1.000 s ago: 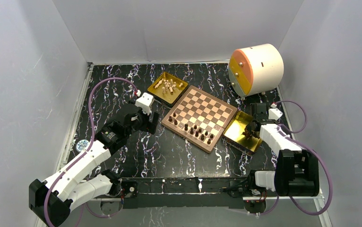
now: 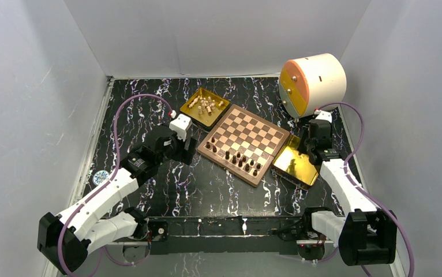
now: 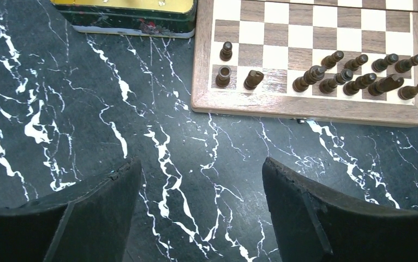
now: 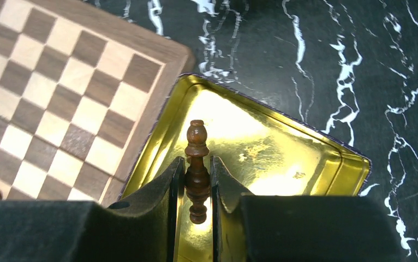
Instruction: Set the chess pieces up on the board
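Note:
The wooden chessboard lies at an angle mid-table. Several dark pieces stand along its near side, among them a rook, a pawn and a knight; gaps show between them. My right gripper is shut around the waist of a dark brown piece, above the right gold tray. Off the board's left side, my left gripper stands apart over bare marble, its fingers spread and nothing between them.
Light pieces lie jumbled in the back-left gold tray. A white and orange drum-shaped cabinet stands at the back right. Bare marble table extends in front of the board. A small round dial sits at the left edge.
My right gripper has risen and moved back from inside the right tray, carrying the dark piece. My left gripper has shifted slightly to the right.

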